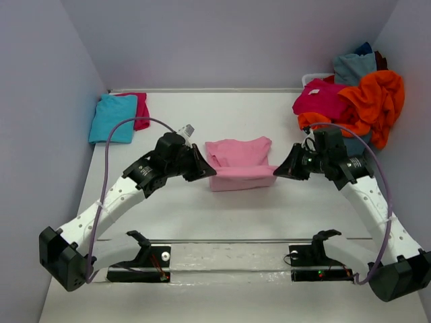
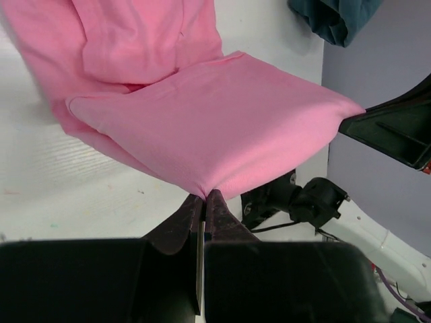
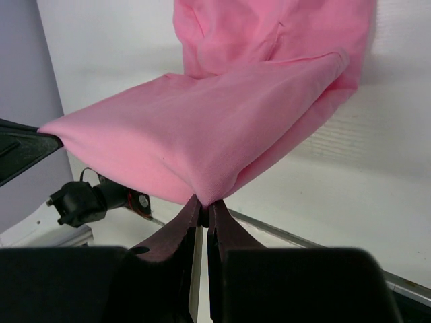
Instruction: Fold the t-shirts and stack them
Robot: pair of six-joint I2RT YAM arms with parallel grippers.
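A pink t-shirt (image 1: 239,153) lies mid-table, its near edge held up and stretched between my two grippers. At its near left corner my left gripper (image 1: 214,172) is shut on the cloth; the left wrist view shows the pink fabric (image 2: 222,134) pinched at the fingertips. My right gripper (image 1: 276,172) is shut on the near right corner, and the right wrist view shows the bunched fabric (image 3: 202,141) between its tips. The raised edge folds over toward the far part of the shirt, hiding some of it. Folded teal (image 1: 113,120) and red (image 1: 142,111) shirts lie at the far left.
A heap of orange (image 1: 382,97), magenta (image 1: 320,96) and blue-grey (image 1: 355,68) clothes overflows a white basket (image 1: 316,76) at the far right. Walls bound the left, right and back. The table (image 1: 222,219) in front of the shirt is clear.
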